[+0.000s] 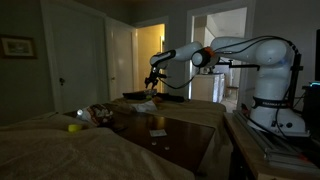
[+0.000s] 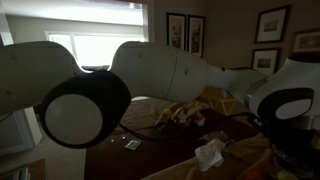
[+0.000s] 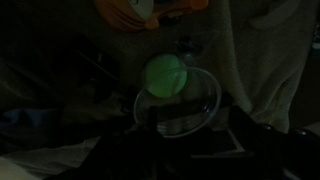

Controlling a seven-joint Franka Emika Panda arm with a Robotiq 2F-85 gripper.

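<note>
My gripper hangs at the end of the outstretched arm, over the far part of the table in exterior view 1. The wrist view is very dark. A clear round rim, like that of a cup or bowl, shows there just ahead of the dark fingers. Beside it, partly overlapped by the rim, is a round green thing. An orange object lies at the top edge. Whether the fingers touch the clear rim is lost in shadow, and so is how far apart they stand.
A small white card lies on the dark brown tabletop. A crumpled white item and a mixed pile are also out. Beige cloth covers the near side. The arm blocks much of exterior view 2.
</note>
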